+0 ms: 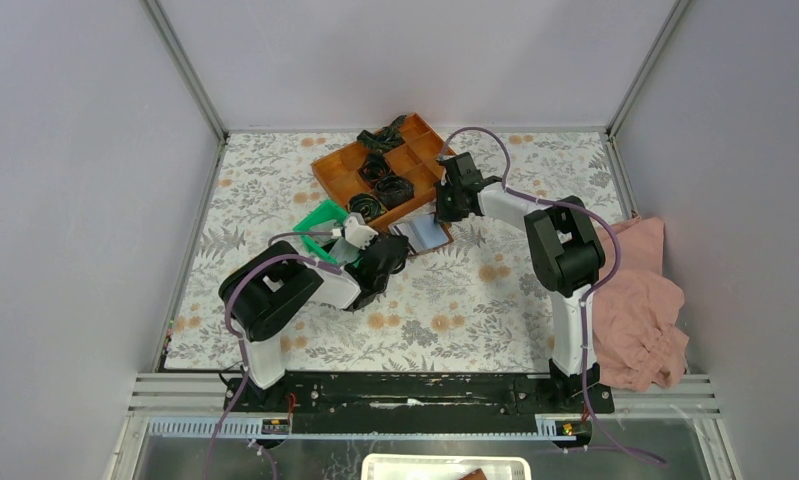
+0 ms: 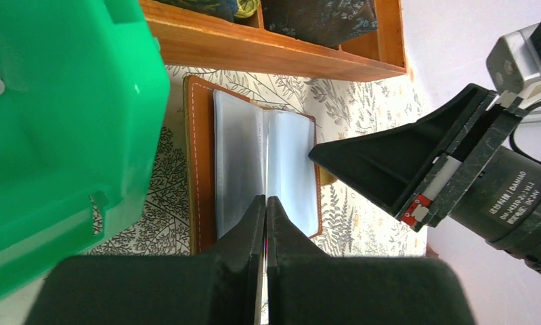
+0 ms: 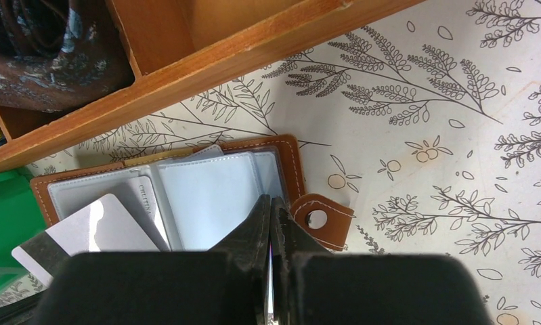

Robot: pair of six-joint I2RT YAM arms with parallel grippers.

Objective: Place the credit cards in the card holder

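Observation:
The brown card holder (image 3: 293, 162) lies open on the table, its clear sleeves (image 3: 206, 189) facing up. My left gripper is shut on a white credit card with a dark stripe; the left wrist view shows that card edge-on as a thin white line. It reaches over the holder's left sleeves; whether its far edge is inside one cannot be told. Over the holder's right sleeve, near the snap flap (image 3: 326, 218), my right gripper is shut with nothing visible between its fingers. Another grey card (image 3: 145, 203) shows at the left sleeve.
Left of the holder stands a green bin (image 2: 64, 135). Behind it is a wooden divided box (image 1: 415, 155) with several dark rolled items. Pink cloth (image 1: 643, 310) lies at far right. The table's front middle is clear.

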